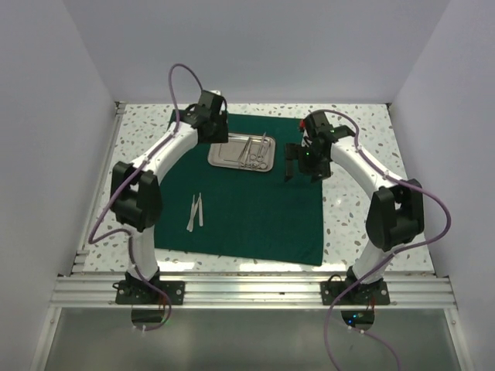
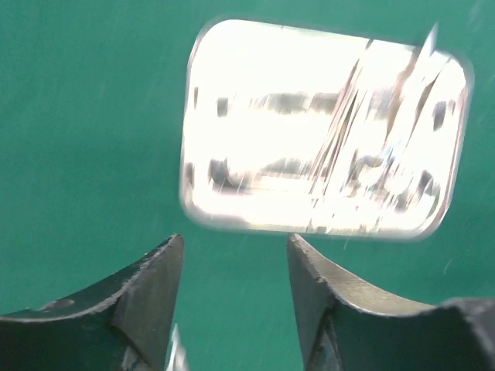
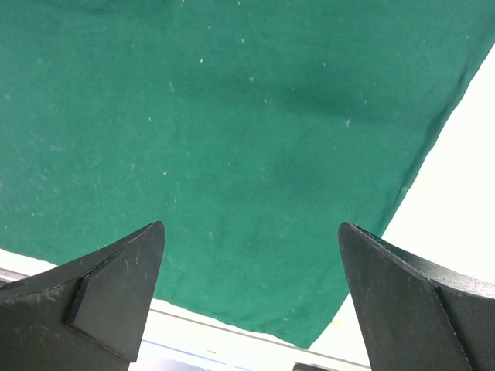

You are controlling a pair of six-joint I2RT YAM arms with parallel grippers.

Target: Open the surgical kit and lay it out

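Note:
The metal tray (image 1: 217,157) lies toward the back of the green cloth, several instruments (image 1: 252,153) in its right half. At the tray's back left corner is my left gripper (image 1: 216,141); its fingers stand apart with nothing held between them. The left wrist view is blurred, with the tray (image 2: 213,212) ahead of the fingertips. On the cloth's left lie a narrow V-shaped instrument (image 1: 192,216) and a straight slim one (image 1: 200,210), side by side. My right gripper is open and empty over the cloth, right of the tray.
The green cloth (image 1: 247,212) is bare across its middle and front right. A speckled white table (image 1: 363,239) shows around it. In the right wrist view only bare cloth (image 3: 247,162) and the table edge appear.

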